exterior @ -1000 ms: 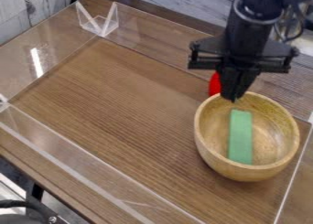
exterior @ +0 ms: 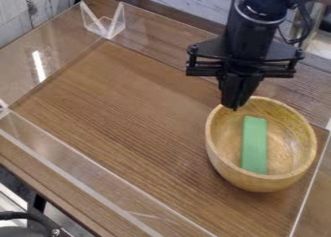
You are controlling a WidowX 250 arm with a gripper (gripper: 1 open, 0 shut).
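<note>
My black gripper (exterior: 235, 98) hangs over the back rim of a yellow bowl (exterior: 223, 154) on the right of the wooden table. Its narrow fingertips point down and look shut, with nothing visible between them. A green block (exterior: 254, 144) lies lengthwise inside the bowl. The area just behind the bowl is largely hidden by the gripper.
A clear plastic object (exterior: 104, 22) stands at the back left. The left and middle of the table (exterior: 110, 110) are bare. A dark curved piece sits at the bottom left corner.
The gripper has shifted slightly left. The red thing that showed behind the bowl below it is no longer visible.
</note>
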